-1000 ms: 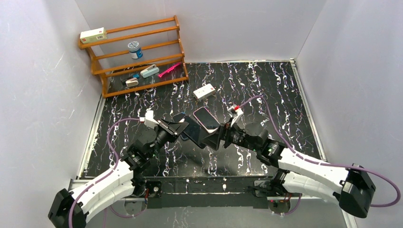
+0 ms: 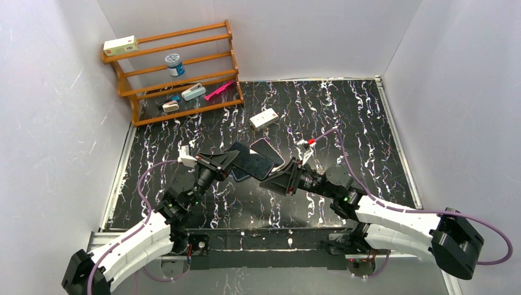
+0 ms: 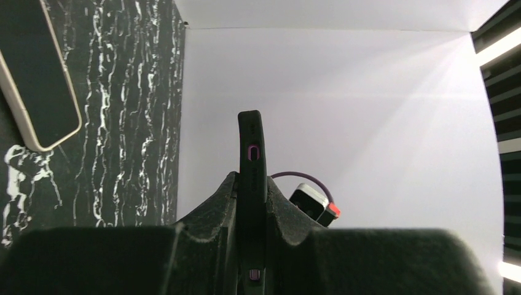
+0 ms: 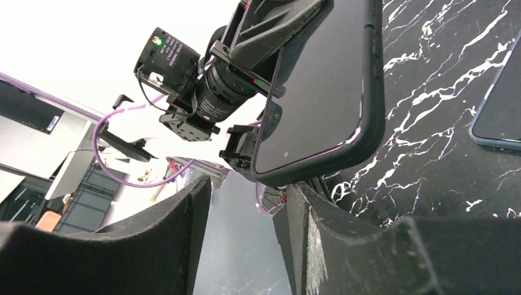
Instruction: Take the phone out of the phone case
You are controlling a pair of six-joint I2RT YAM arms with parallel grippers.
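A phone (image 4: 325, 86) sits screen-out inside a black case (image 4: 373, 80), held tilted above the table. My left gripper is shut on one end of the cased phone; in the left wrist view the case's edge (image 3: 250, 132) stands upright between the fingers. A thin pinkish line shows along part of the seam between screen and case. In the top view my right gripper (image 2: 263, 183) is at the phone's opposite end. Its fingers (image 4: 199, 203) stand apart in the right wrist view, just below the case's corner; whether they touch it I cannot tell.
Beneath the held phone lies a blue-edged phone (image 4: 504, 101). Beside it on the table is another dark-screened phone with a pale rim (image 3: 43, 74). A white box (image 2: 264, 118) lies farther back, near a wooden rack (image 2: 178, 110). The table's right side is clear.
The held phone has turned in the top view as my left gripper shifted slightly.
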